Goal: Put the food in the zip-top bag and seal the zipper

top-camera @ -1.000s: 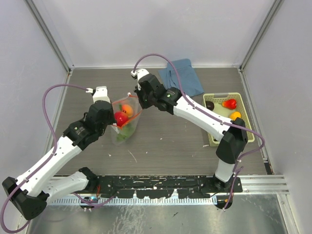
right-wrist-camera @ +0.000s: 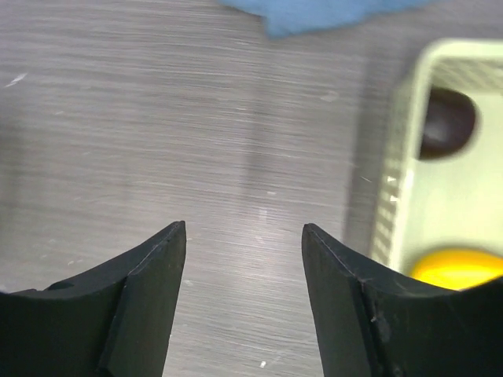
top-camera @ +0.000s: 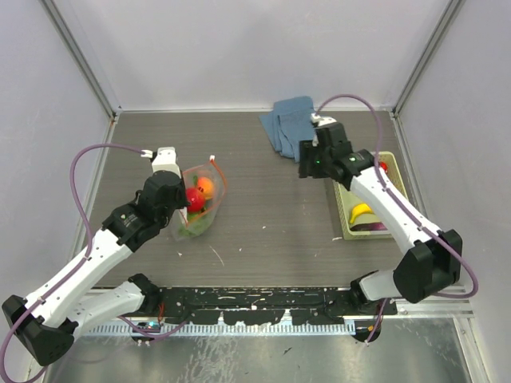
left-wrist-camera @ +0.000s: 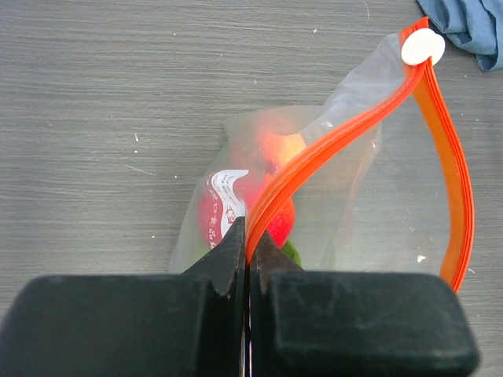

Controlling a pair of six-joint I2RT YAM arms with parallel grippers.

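Note:
The clear zip bag with orange zipper stands at left centre, holding red, orange and green food. My left gripper is shut on the near part of the zipper rim. My right gripper is part open and empty, over bare table at the left edge of the food basket, which holds a yellow piece and a dark oval piece.
A folded blue cloth lies at the back. The middle of the table is clear.
My right gripper has left the bag and swung right toward the basket. My left arm has barely moved.

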